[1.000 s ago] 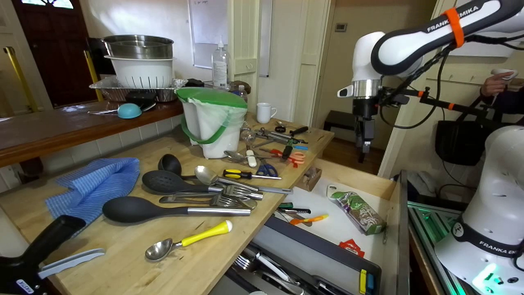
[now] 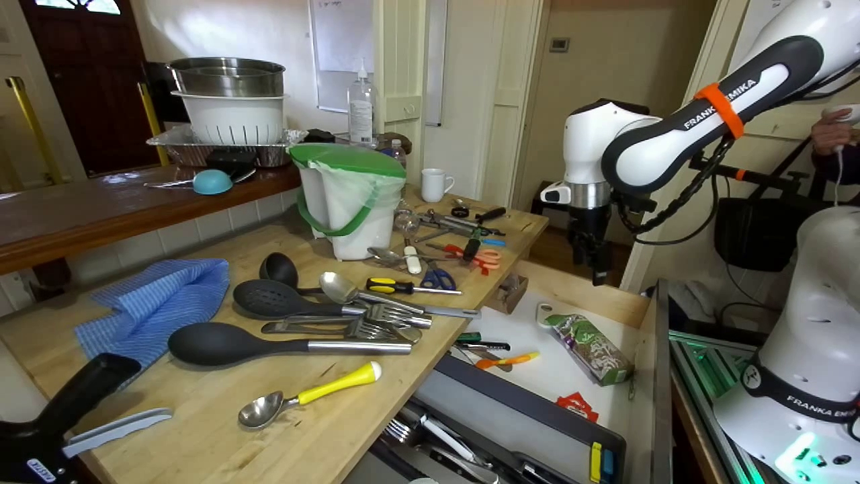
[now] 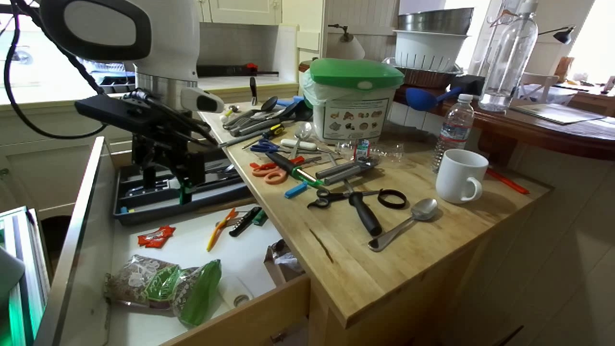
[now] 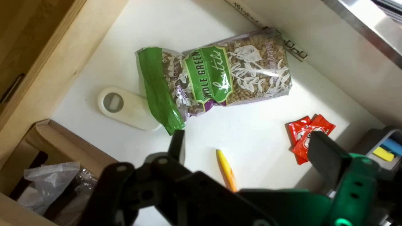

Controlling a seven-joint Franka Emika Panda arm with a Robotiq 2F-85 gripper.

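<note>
My gripper hangs over the open drawer, its fingers spread wide with nothing between them. In the wrist view a bag of green lentils (image 4: 241, 71) lies flat on the white drawer floor, beyond the fingertips. Its green folded end rests against a white handheld device (image 4: 128, 107). Two red packets (image 4: 309, 137) lie near the right finger, and a yellow-orange tool (image 4: 228, 169) shows partly behind the gripper's body. From the first exterior view, the gripper (image 2: 592, 274) is well above the lentil bag (image 2: 592, 347).
A cardboard box (image 4: 71, 150) with plastic bags sits in a drawer corner. The dark cutlery tray (image 3: 173, 204) fills the drawer's other end. Alongside, the wooden counter (image 2: 298, 427) is crowded with utensils, a white bucket (image 2: 355, 202) and a mug (image 3: 461, 176).
In the first exterior view the arm has come down and shifted slightly left, bringing the gripper lower over the drawer. Objects in the drawer and on the counter have not moved.
</note>
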